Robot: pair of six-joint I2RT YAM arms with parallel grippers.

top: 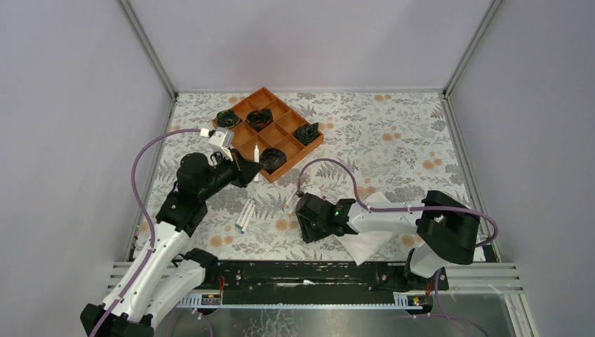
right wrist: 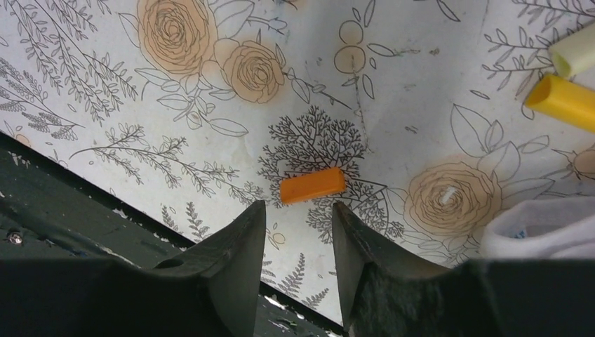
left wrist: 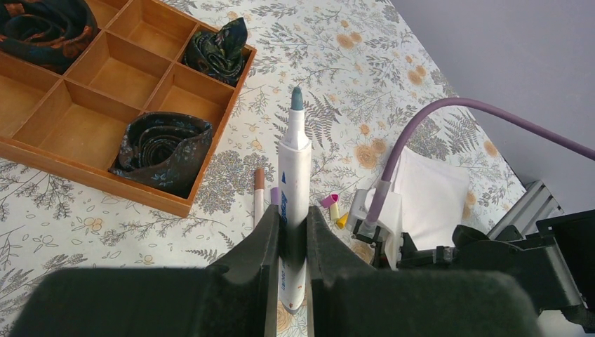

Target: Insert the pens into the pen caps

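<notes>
An uncapped white pen with a teal tip (left wrist: 295, 158) stands upright in my left gripper, which is shut on it. In the right wrist view an orange pen cap (right wrist: 313, 185) lies on the floral cloth, just beyond the fingertips. My right gripper is partly open above the cloth, nothing between its fingers. A yellow cap (right wrist: 565, 100) and a pale cap (right wrist: 574, 53) lie at the right edge of that view. Past the held pen, the left wrist view shows a magenta cap (left wrist: 329, 201). Several white pens (top: 245, 215) lie left of centre in the top view.
A wooden compartment tray (left wrist: 179, 206) with rolled dark cloths stands at the back left. Beneath the right arm lies a white cloth (top: 363, 246). A dark rail (right wrist: 84, 217) runs along the table's front edge. The right back of the table is clear.
</notes>
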